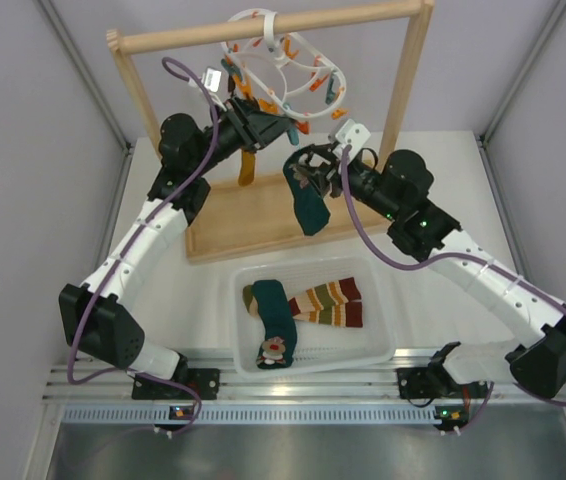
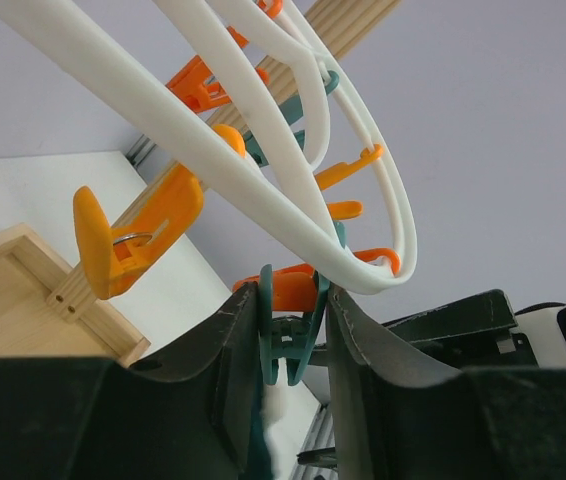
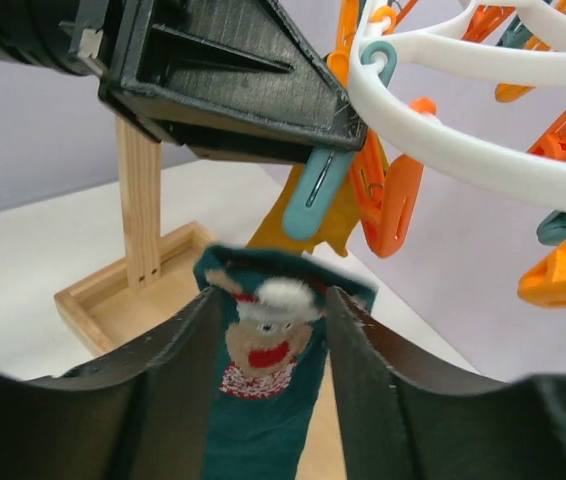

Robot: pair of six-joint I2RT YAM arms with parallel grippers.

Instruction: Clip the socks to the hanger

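Note:
The teal sock with a reindeer face (image 3: 268, 345) hangs loose below the teal clip (image 3: 318, 190) in the right wrist view. Its cuff is blurred and sits a little under the clip's tip, apparently apart from it. My right gripper is open, its fingers spread on either side of the sock, which looks unheld. At the rim of the white round hanger (image 1: 253, 75), my left gripper is shut on that teal clip. In the left wrist view only a blurred dark piece of sock shows under the clip.
A mustard sock (image 1: 247, 168) hangs at the hanger's left. Orange and teal clips ring the hanger under a wooden bar (image 1: 193, 34). The white bin (image 1: 239, 330) in front holds another teal sock (image 1: 276, 325) and striped socks (image 1: 328, 303). A wooden tray (image 1: 233, 215) lies beneath.

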